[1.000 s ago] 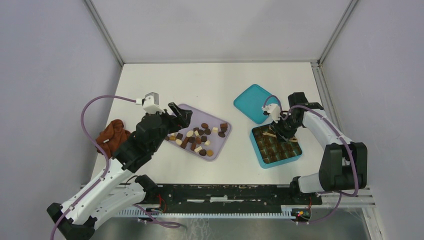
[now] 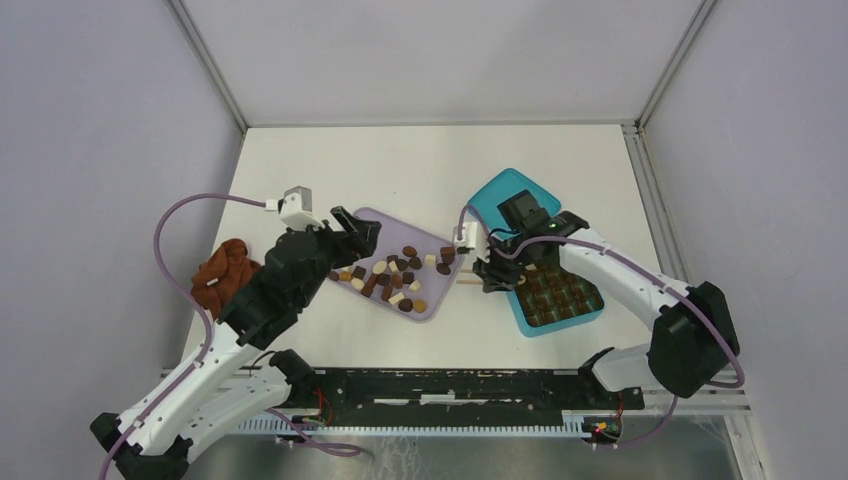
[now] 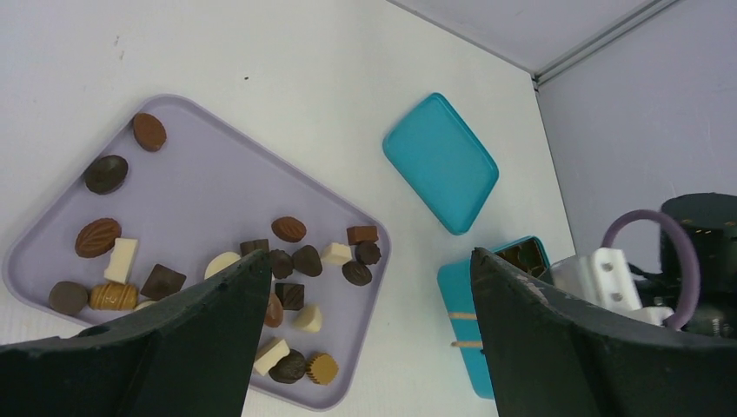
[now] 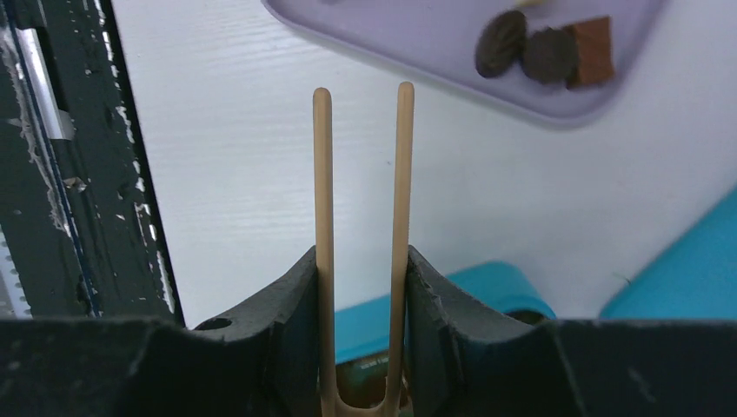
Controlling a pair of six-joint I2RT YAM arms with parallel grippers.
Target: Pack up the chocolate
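Note:
Assorted chocolates (image 3: 289,229) lie spread over a lilac tray (image 2: 385,217), brown, dark and cream pieces among them. Above that tray's left part, my left gripper (image 2: 358,232) stands open and empty. My right gripper is shut on wooden tongs (image 4: 322,174), whose two prongs are parallel and apart with nothing between them. Those tongs point toward the tray's right end, over bare table. Under the right arm is a blue box (image 2: 529,328) with a brown compartment insert (image 2: 550,300); the arm covers its upper part, and the compartments' contents are hard to make out.
A flat blue lid-like tray (image 3: 441,165) lies behind the box, partly covered by the right arm in the top view. A brown cloth (image 2: 222,278) is crumpled at the table's left edge. White table is clear at the back and in front of the lilac tray.
From over the blue box, my right gripper has swung left with the tongs toward the lilac tray's right end. The left arm has barely moved.

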